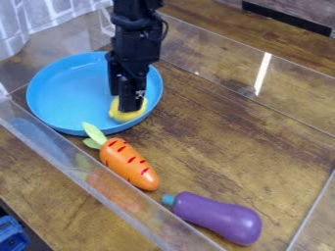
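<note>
My black gripper (128, 98) reaches down from the top into a blue plate (61, 93), its fingers around a small yellow object (127, 114) at the plate's right side, which it partly hides. An orange toy carrot (127, 163) with a pale green top lies in front of the plate. A purple toy eggplant (216, 216) lies at the lower right.
The scene sits in a clear-walled bin on a wooden surface (236, 137), whose middle and right are clear. A blue item (8, 233) is at the lower left edge.
</note>
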